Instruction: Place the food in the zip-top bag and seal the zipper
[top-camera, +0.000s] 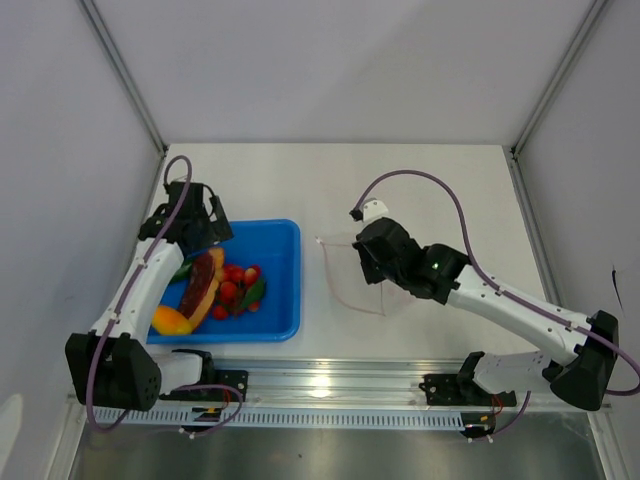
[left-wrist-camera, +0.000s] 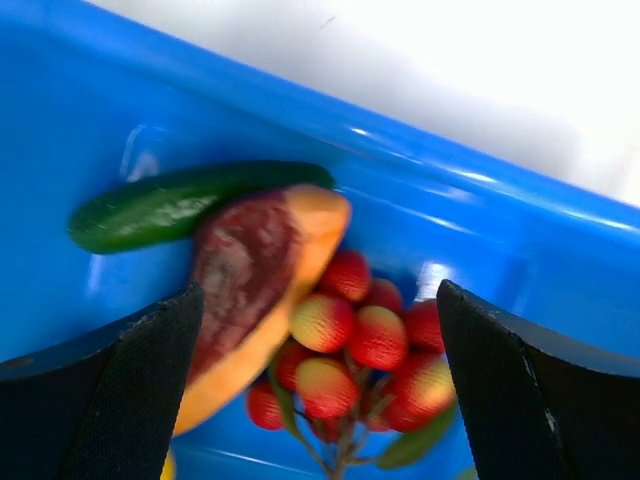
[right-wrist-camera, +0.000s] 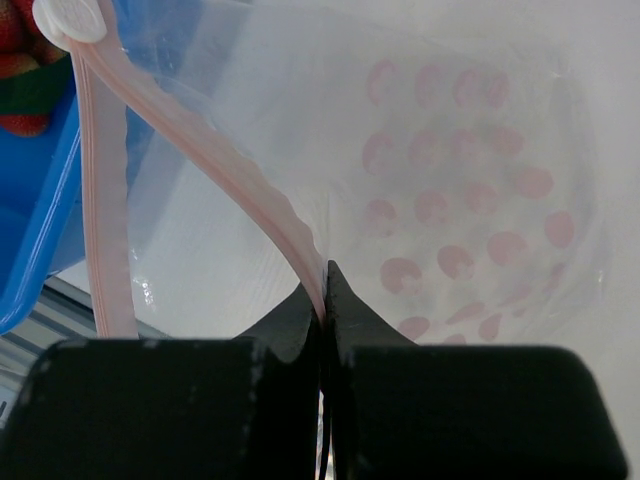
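Note:
My right gripper is shut on the pinkish zipper rim of the clear zip top bag (right-wrist-camera: 190, 235), whose mouth gapes open. Pink round prints cover the bag's side, and a white slider (right-wrist-camera: 75, 15) sits at one end of the rim. Over the blue tray (top-camera: 290, 290), my left gripper is open, nothing between its fingers. Below it in the left wrist view lie a cucumber (left-wrist-camera: 190, 200), a brown and tan food piece (left-wrist-camera: 245, 265) and a bunch of red fruit (left-wrist-camera: 350, 330). A yellow-orange item (top-camera: 170, 321) rests at the tray's near left corner.
The tray's raised wall (left-wrist-camera: 340, 120) runs close to the food in the left wrist view. White table (top-camera: 290, 180) lies clear behind the tray and between it and the bag. Side walls bound the table left and right.

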